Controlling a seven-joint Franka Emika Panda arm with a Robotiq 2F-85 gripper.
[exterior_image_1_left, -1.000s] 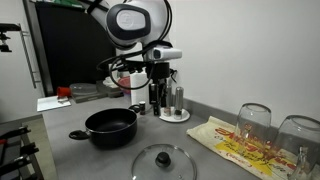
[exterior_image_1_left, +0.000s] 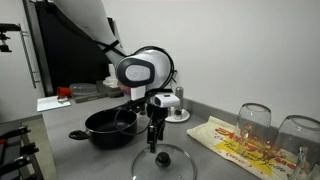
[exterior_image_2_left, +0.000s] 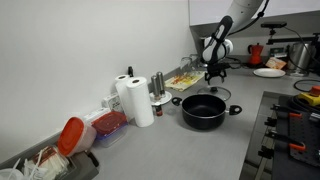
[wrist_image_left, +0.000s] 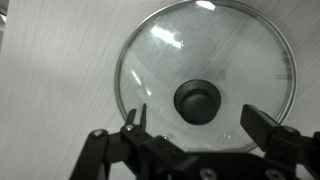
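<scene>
A round glass lid (exterior_image_1_left: 165, 166) with a silver metal rim and black knob (exterior_image_1_left: 162, 159) lies flat on the grey counter. My gripper (exterior_image_1_left: 155, 143) points down just above the lid, near the knob. In the wrist view the gripper has its fingers (wrist_image_left: 259, 125) spread wide, with the knob (wrist_image_left: 197, 102) lying ahead between them and clear of both. Left of the lid stands a black two-handled pot (exterior_image_1_left: 110, 128), open at the top. In the second exterior view the lid (exterior_image_2_left: 213, 91) lies beyond the pot (exterior_image_2_left: 205, 110).
Two upturned glass jars (exterior_image_1_left: 253, 127) stand on a yellow patterned cloth (exterior_image_1_left: 222, 140) to the right. Behind the arm is a tray with bottles (exterior_image_1_left: 179, 104). Paper towel rolls (exterior_image_2_left: 139, 103) stand along the wall. Bare counter lies in front of the pot.
My gripper has come down from above the counter behind the lid to just over it. The lid and pot have stayed in place.
</scene>
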